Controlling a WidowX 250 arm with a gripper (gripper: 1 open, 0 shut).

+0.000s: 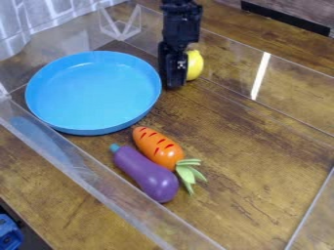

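Observation:
My black gripper [177, 68] is low at the top centre, just right of the blue plate's back rim, beside a yellow object [194, 65] that is partly behind it. Whether the fingers are open or shut, and whether they touch the yellow object, I cannot tell. The round blue plate [89, 95] lies at the left. An orange carrot [159, 146] with a pale green top and a purple eggplant [146, 174] lie side by side below the plate.
Clear walls edge the wooden surface [255, 156]. The right half of the surface is bare. A small blue item [7, 232] sits at the bottom left, outside the near wall.

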